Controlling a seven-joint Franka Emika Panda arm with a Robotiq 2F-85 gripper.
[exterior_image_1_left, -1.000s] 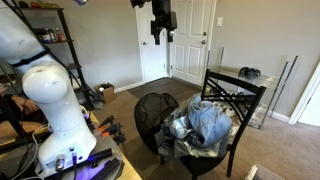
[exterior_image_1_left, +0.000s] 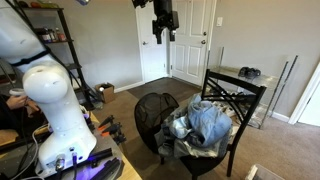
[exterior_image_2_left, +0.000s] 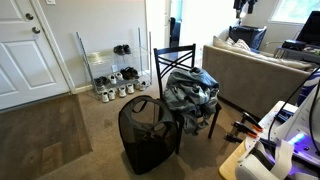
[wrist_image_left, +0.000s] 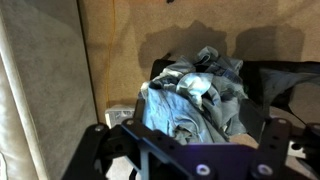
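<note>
A heap of blue-grey clothes (exterior_image_1_left: 208, 122) lies on the seat of a black chair (exterior_image_1_left: 237, 97). Beside the chair, on the floor, a black mesh hamper (exterior_image_2_left: 148, 140) stands with its top open. High above the floor hangs my gripper (exterior_image_1_left: 166, 40), well clear of the clothes and pointing down. From the wrist, the clothes (wrist_image_left: 195, 100) appear below and between the spread fingers, with nothing held. The hamper's inside is too dark to make out.
A rack with several shoes (exterior_image_2_left: 125, 77) stands against the wall behind the chair. A grey sofa (exterior_image_2_left: 250, 80) is on the chair's far side. Open carpet (exterior_image_2_left: 85, 140) lies left of the hamper. The table edge (exterior_image_1_left: 128, 168) is near the arm's base.
</note>
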